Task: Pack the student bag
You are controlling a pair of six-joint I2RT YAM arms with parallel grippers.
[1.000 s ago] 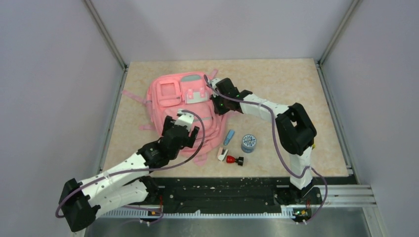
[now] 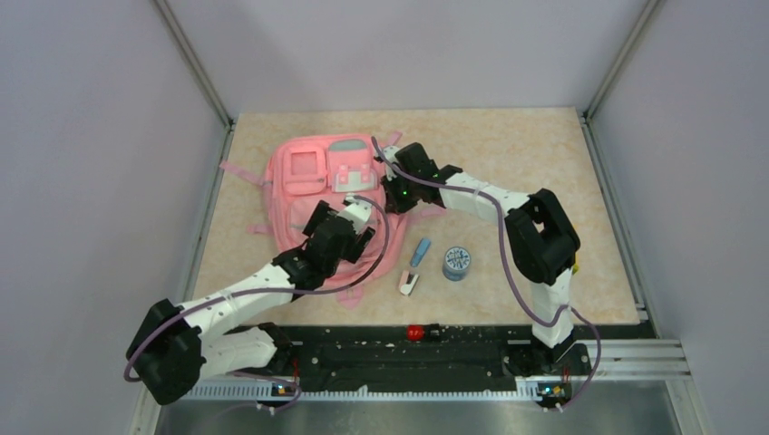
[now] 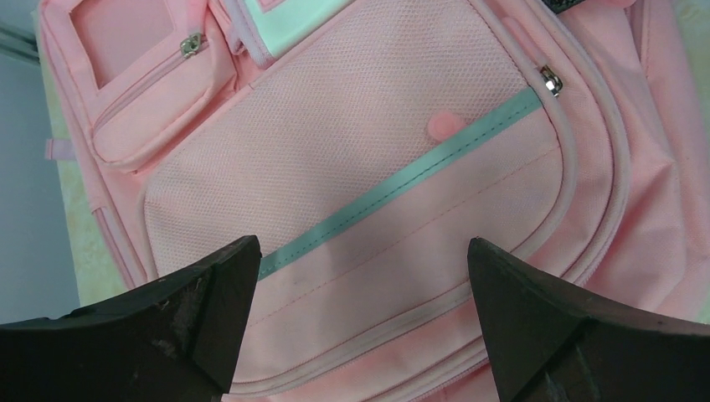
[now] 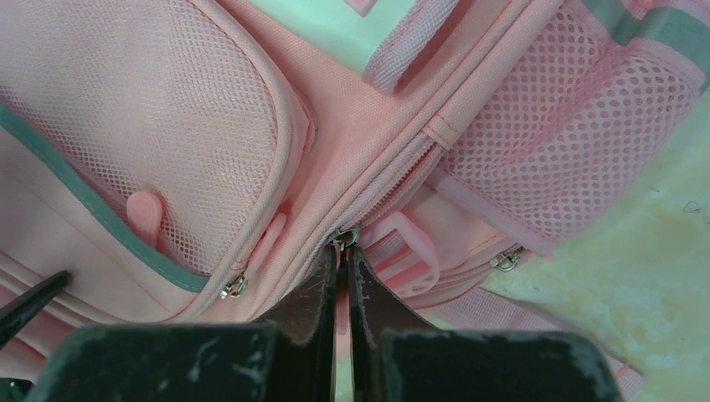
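A pink backpack (image 2: 306, 170) lies on the left half of the table. My left gripper stands open above its lower front pocket (image 3: 419, 243), with nothing between the fingers. In the right wrist view, my right gripper is shut at a metal zipper slider (image 4: 345, 236) on the bag's right side; a bit of pink shows between its fingers, seemingly the pull tab. Right of the bag lie a blue stick-like item (image 2: 420, 252), a small white and pink item (image 2: 408, 283) and a round blue-grey container (image 2: 456, 263).
A red and black object (image 2: 415, 333) is just past the table's front edge, over the dark strip. Something yellow (image 2: 576, 263) is partly hidden behind the right arm. The table's back right (image 2: 526, 145) is clear.
The red and black object has moved forward off the table's front edge. My left gripper shifted right. The bag slid slightly left. My right arm has barely moved.
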